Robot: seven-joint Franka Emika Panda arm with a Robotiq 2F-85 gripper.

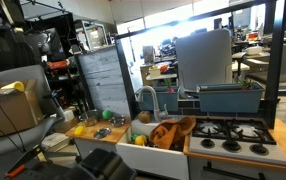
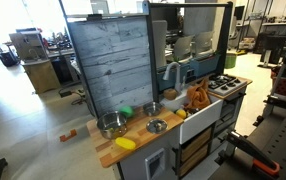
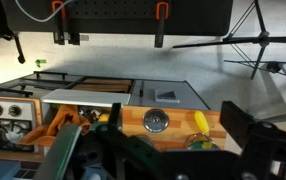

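In the wrist view my gripper stands wide open, its dark fingers apart at the lower left and lower right. Nothing sits between them but the counter, seen from high above. On the wooden counter point(image 3: 133, 122) lie a round metal lid or dish point(image 3: 156, 120) and a yellow oblong item point(image 3: 201, 122). A metal pot point(image 2: 113, 123) stands beside the yellow item in the second exterior view, with a green item point(image 2: 126, 110) behind. An orange-brown item point(image 1: 165, 135) rests in the white sink point(image 1: 148, 158).
A stove point(image 1: 238, 138) is to the right of the sink in the first exterior view. A tall faucet point(image 1: 154, 98) rises behind the sink, and a grey-blue panel point(image 2: 120, 72) stands behind the counter. Open floor point(image 2: 53, 150) lies left of the counter.
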